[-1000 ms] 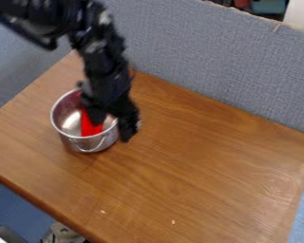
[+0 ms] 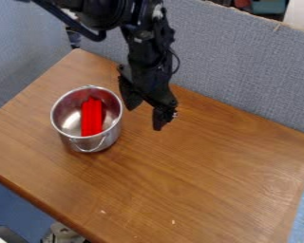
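Observation:
A steel pot (image 2: pixel 68 125) with a wire handle stands on the left part of the wooden table. Inside it lies a red object (image 2: pixel 92 117). My black gripper (image 2: pixel 149 108) hangs open above the table, right of the pot and apart from it, with nothing visible between its fingers.
Grey padded walls (image 2: pixel 243 66) border the table at the back and left. The right and front of the table are clear. A blue strip (image 2: pixel 302 214) is at the far right edge.
My gripper has moved away from over the pot in the last second. The red object remains in the pot.

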